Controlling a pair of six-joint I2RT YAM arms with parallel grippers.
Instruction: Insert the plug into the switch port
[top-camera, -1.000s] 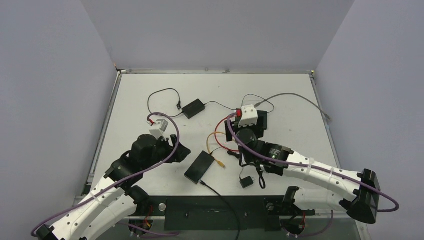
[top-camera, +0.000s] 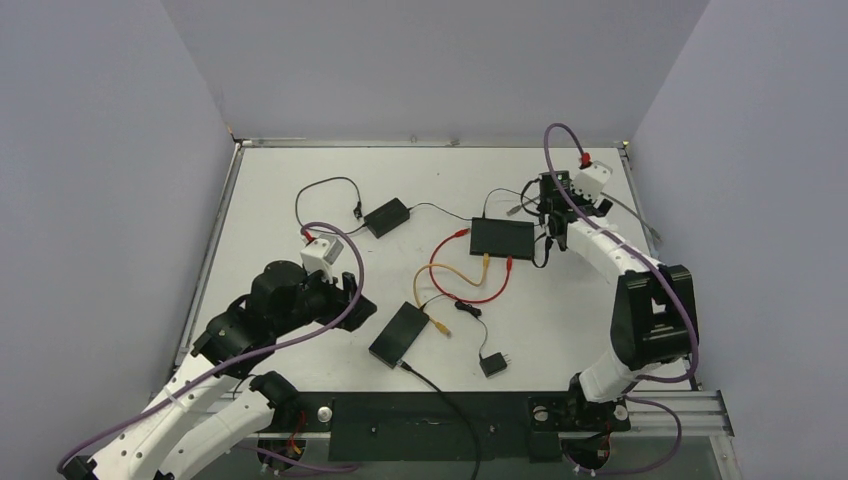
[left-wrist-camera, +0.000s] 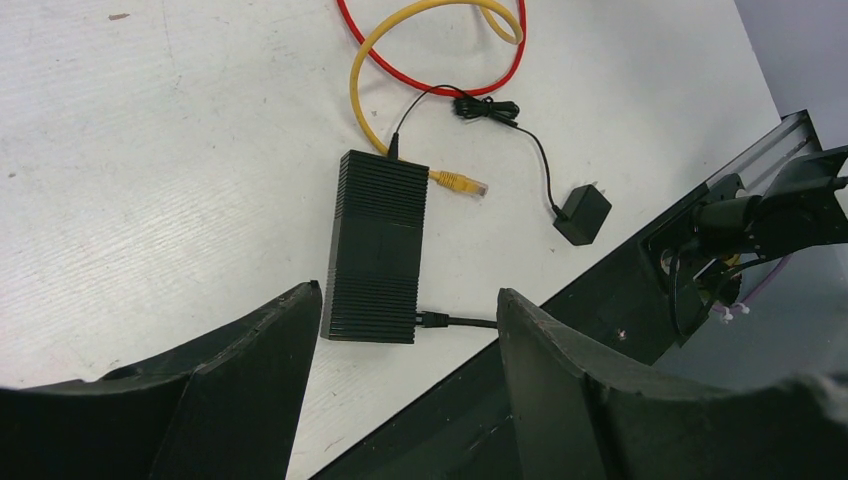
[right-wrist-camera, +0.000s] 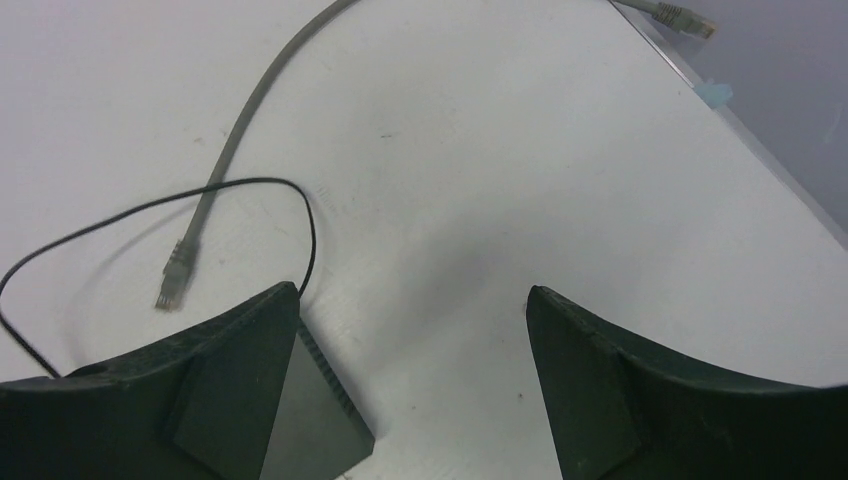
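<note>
A flat black box (top-camera: 502, 238) lies right of the table's middle, with plugs of the red cable (top-camera: 484, 300) and the yellow cable (top-camera: 455, 268) at its front edge. The yellow cable's loose plug (left-wrist-camera: 462, 183) rests beside a second, ribbed black box (left-wrist-camera: 378, 250). In the right wrist view the grey cable shows one plug (right-wrist-camera: 177, 275) on the table and its other plug (right-wrist-camera: 685, 20) at the far edge. My left gripper stands open above the ribbed box, its gap empty. Over the back right, my right gripper is open and empty, near the flat box's corner.
A black power brick (top-camera: 387, 217) with thin cords lies at the back left. A small adapter (top-camera: 493, 364) and its bundled cord (top-camera: 468, 309) are near the front edge. The front left part of the table is bare.
My right arm has swung from above the flat black box toward the back right, uncovering the box and the red and yellow cables. The left arm has shifted only slightly.
</note>
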